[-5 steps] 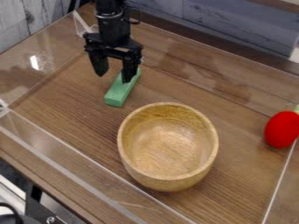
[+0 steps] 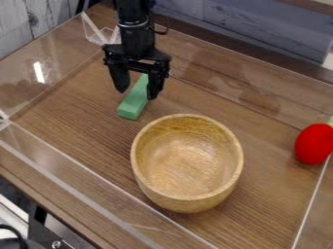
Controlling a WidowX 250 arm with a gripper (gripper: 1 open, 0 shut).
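Observation:
My black gripper point(image 2: 135, 76) hangs at the top centre over a green bar point(image 2: 131, 103) that lies slanted on the wooden table. Its two fingers are spread, one on the left and one at the right by the bar's upper part. Whether they touch the bar I cannot tell.
A large yellow bowl point(image 2: 186, 128) sits at the lower centre. A red round object point(image 2: 313, 144) is at the right edge. The table point(image 2: 65, 126) is clear on the left and at the upper right.
The gripper has shifted slightly to the right over the past second. The green bar stays about where it was.

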